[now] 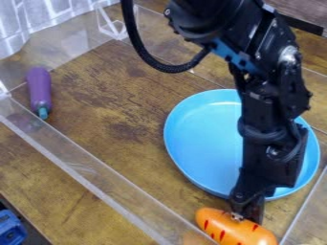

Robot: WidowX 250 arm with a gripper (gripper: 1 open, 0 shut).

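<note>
The black gripper [246, 198] reaches down at the right, its tip at an orange carrot [228, 228] with red markings at the bottom edge. Whether the fingers are closed on the carrot is hard to tell. Behind the arm, a blue plate [198, 134] lies on the wooden table, partly covered by it.
A purple object [40, 92] lies at the left. Clear plastic walls [102, 187] cross the lower left and other edges. A blue object [8, 230] sits at the lower left corner. The table's left middle [109, 110] is free.
</note>
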